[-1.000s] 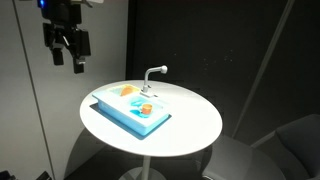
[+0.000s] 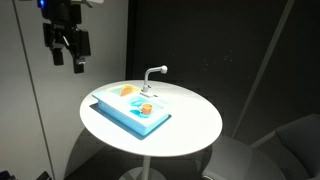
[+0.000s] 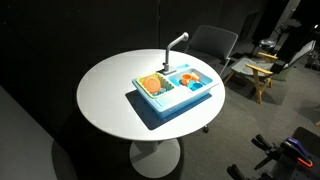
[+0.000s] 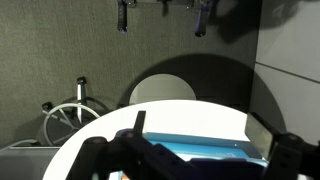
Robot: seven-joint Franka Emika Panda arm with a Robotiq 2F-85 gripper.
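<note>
A toy sink with a blue body and white top (image 3: 172, 106) rests on the round white table. Its pale tap (image 3: 178, 42) rises at the back. An orange round piece (image 3: 152, 84) lies on the rack side. In the basin, beside blue pieces, sits a small orange item (image 2: 146, 109). My gripper (image 2: 68, 64) hangs high at the left, apart from the table and sink; its fingers stand wide open with nothing between them. The wrist view shows the spread fingers (image 4: 138, 122) above the sink's blue edge (image 4: 200, 142), and the rest of the sink is mostly hidden.
Much of the white tabletop (image 2: 190, 125) is bare around the sink. A dark chair (image 3: 213, 42) and a wooden-armed chair (image 3: 256, 73) stand beyond the table. A pale wall panel (image 2: 20, 110) is behind the arm.
</note>
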